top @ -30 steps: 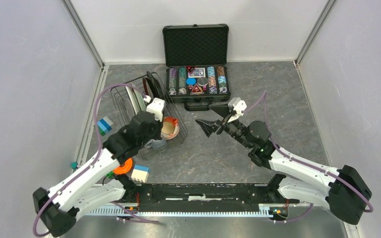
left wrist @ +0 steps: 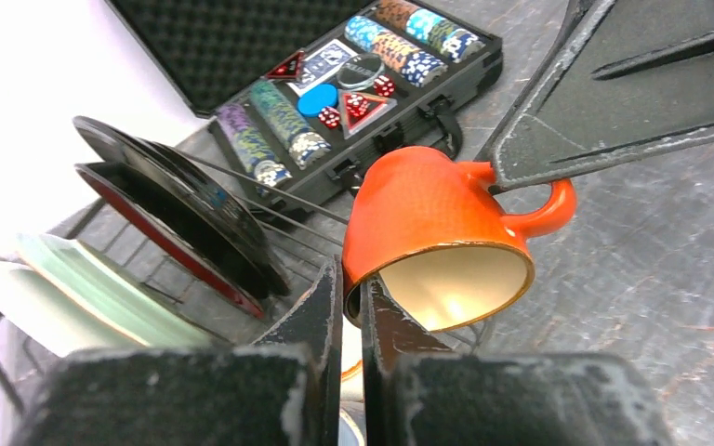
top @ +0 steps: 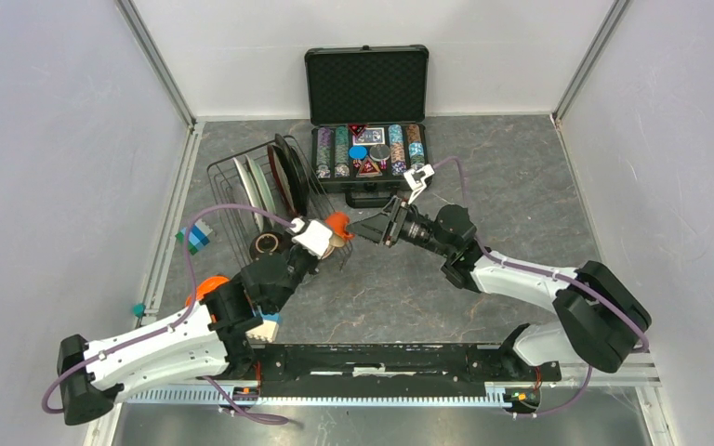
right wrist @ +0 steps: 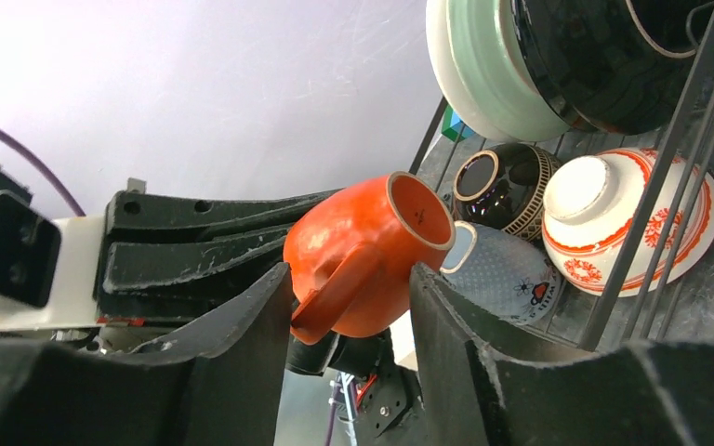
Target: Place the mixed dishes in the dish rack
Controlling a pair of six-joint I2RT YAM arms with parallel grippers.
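Note:
An orange mug (left wrist: 423, 204) with cream inside is held up by my left gripper, shut on its rim, above the near right of the wire dish rack (top: 232, 214). My right gripper is part open around the mug near its handle, its fingers close to it; contact is unclear. The rack holds white and green plates (right wrist: 493, 65), dark plates (right wrist: 595, 56), a black patterned cup (right wrist: 488, 186), a red-patterned white bowl (right wrist: 632, 218) and a blue-grey mug (right wrist: 507, 283).
An open poker chip case (top: 370, 186) stands behind, right of the rack. Blocks (top: 197, 236) and an orange object (top: 206, 286) lie at left. The floor's right side is clear apart from my right arm.
My left gripper has lifted the orange mug out of the rack and rightward. My right arm has moved left toward it, its fingers now at the mug.

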